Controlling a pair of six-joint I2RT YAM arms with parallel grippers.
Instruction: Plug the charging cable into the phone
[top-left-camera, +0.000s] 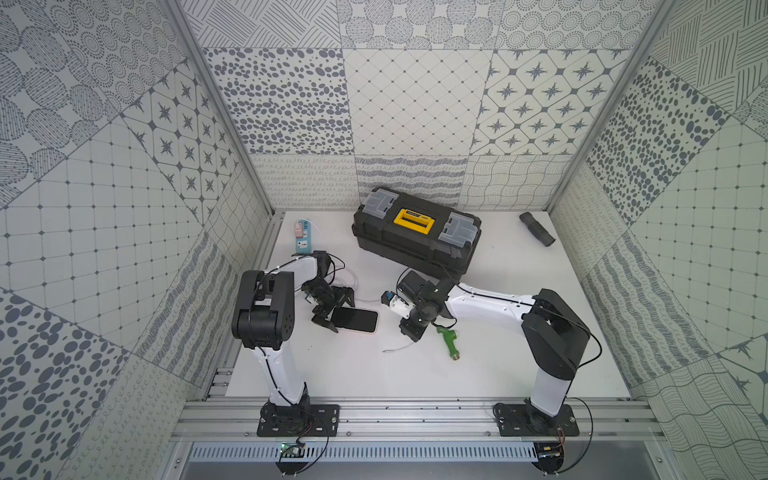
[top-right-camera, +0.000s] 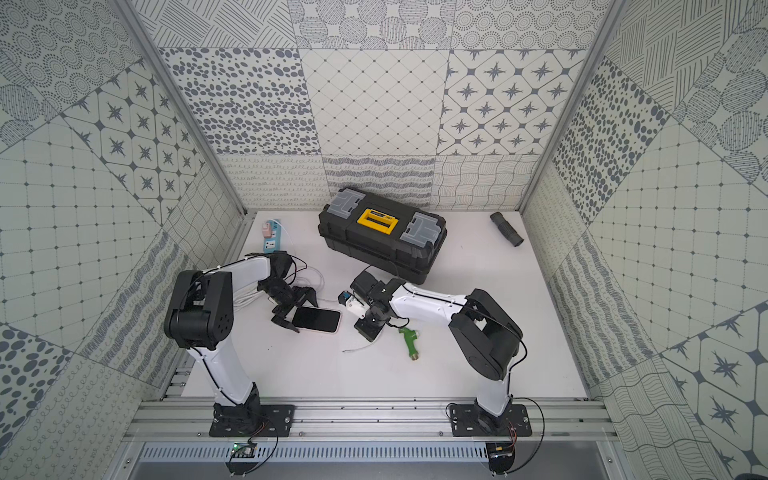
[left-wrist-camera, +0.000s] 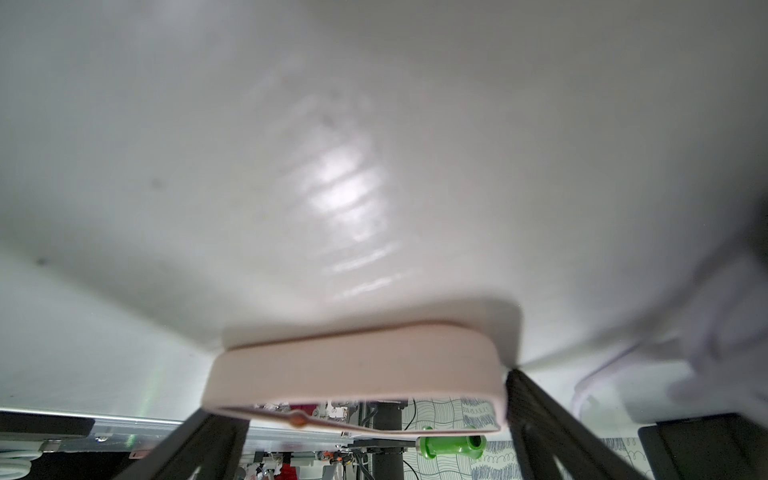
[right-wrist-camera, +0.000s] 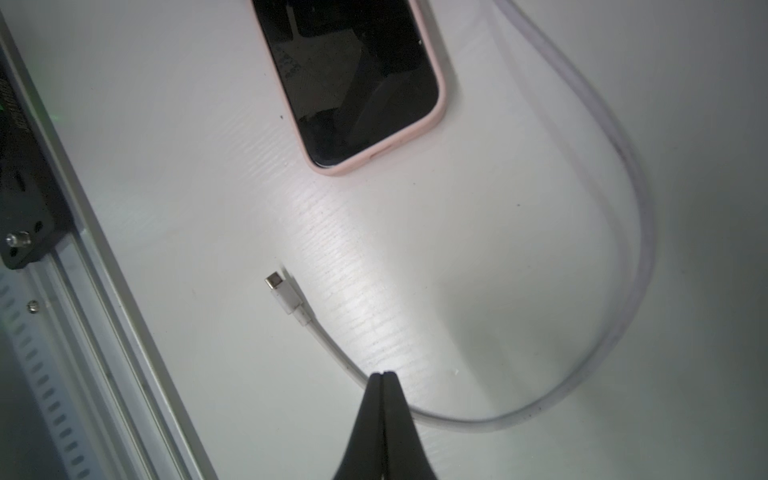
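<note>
The phone (top-left-camera: 356, 320) lies flat, screen up, in a pink case (right-wrist-camera: 352, 164). My left gripper stands open around one end, a finger on each side of the case. A white cable (right-wrist-camera: 520, 416) loops across the table, its metal-tipped plug (right-wrist-camera: 284, 292) pointing away from my right gripper. The right wrist view has that gripper shut, fingertips over the cable behind the plug; nothing shows between them, and the cable seems to run beneath. Plug and phone port end are apart. From above, the right fingertips are hidden by the hand.
A black toolbox (top-left-camera: 416, 232) stands at the back. Just right of my right hand lies a green tool (top-left-camera: 448, 344). A power strip (top-left-camera: 302, 237) sits at the far left, a dark cylinder (top-left-camera: 537, 229) at the far right. The front table is mostly clear.
</note>
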